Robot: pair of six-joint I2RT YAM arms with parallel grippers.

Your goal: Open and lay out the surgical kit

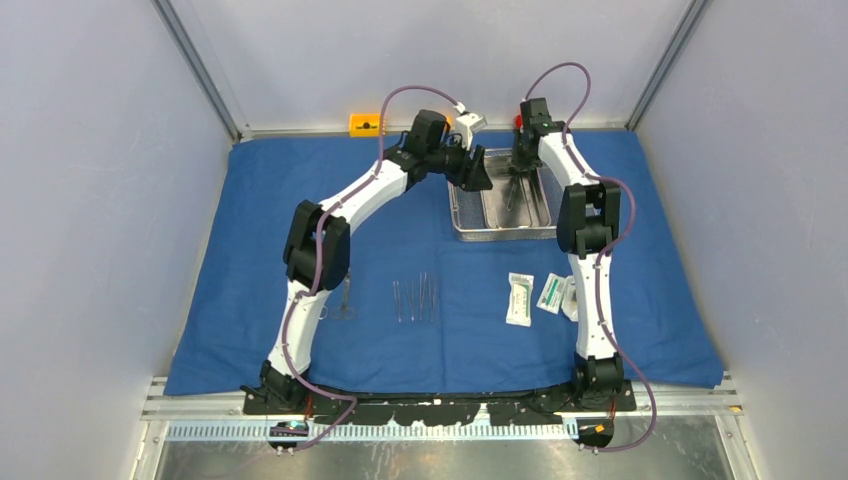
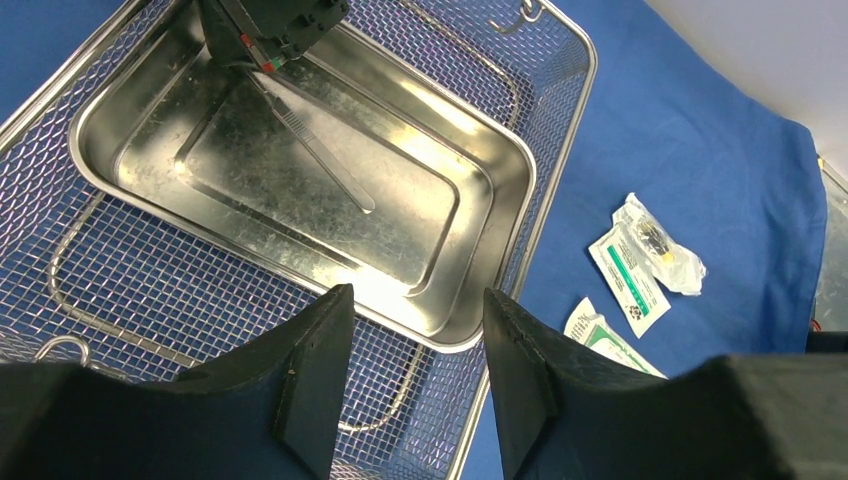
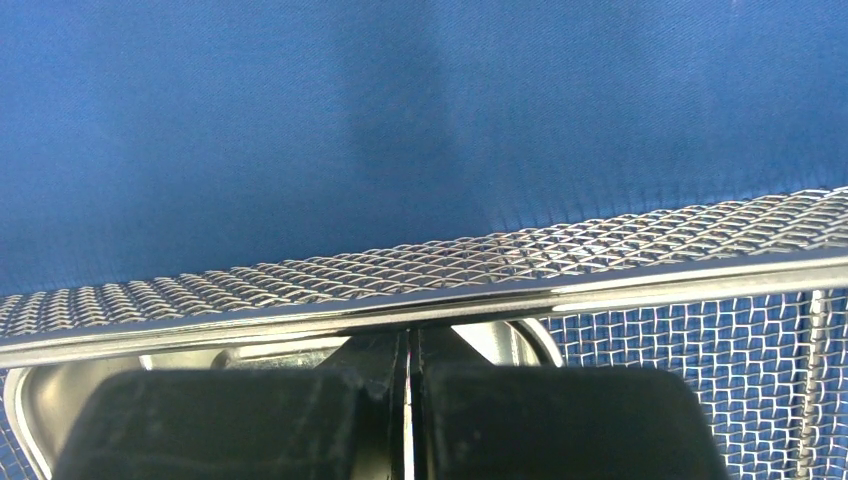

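A steel tray [image 2: 400,230] sits in a wire mesh basket [image 2: 200,310], with a thin silver instrument [image 2: 330,165] lying on its floor. My left gripper hangs over the basket, fingers apart and empty. My right gripper is shut at the tray's far end, by the basket rim [image 3: 600,285]; nothing shows between its fingers. In the top view, several slender instruments [image 1: 412,298] lie in a row on the blue cloth, and scissor-like instruments [image 1: 344,305] are partly hidden by the left arm.
White packets [image 1: 520,298] lie at the front right of the cloth. A yellow block [image 1: 364,124] stands at the back. The cloth [image 1: 260,220] is clear at the far left and between basket and instrument row.
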